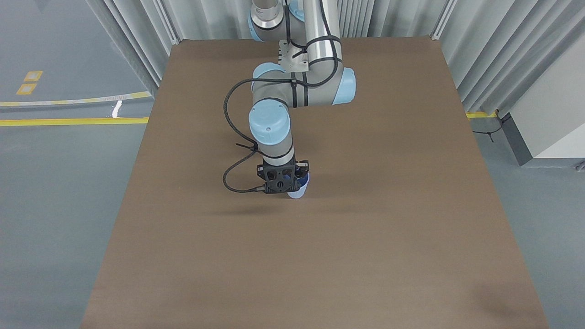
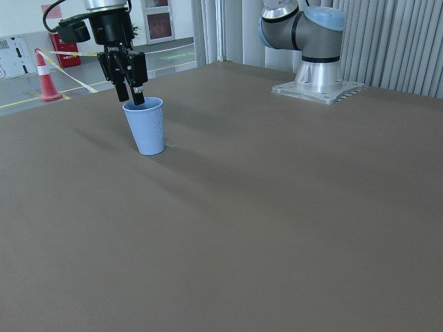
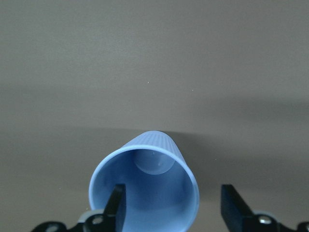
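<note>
A light blue ribbed cup [image 2: 145,131] [image 3: 144,203] [image 1: 297,192] is on the table, looking slightly tilted in the left view. My gripper [image 2: 129,94] is open at the cup's rim. In the wrist view one black finger overlaps the cup's mouth and the other is to the right, outside it; whether either touches the cup cannot be told. In the front view the gripper hides most of the cup.
The brown table [image 1: 318,257] [image 2: 277,228] is otherwise clear. The robot base [image 2: 318,90] stands at the back. Curtains hang beyond the back edge; floor lies past both sides.
</note>
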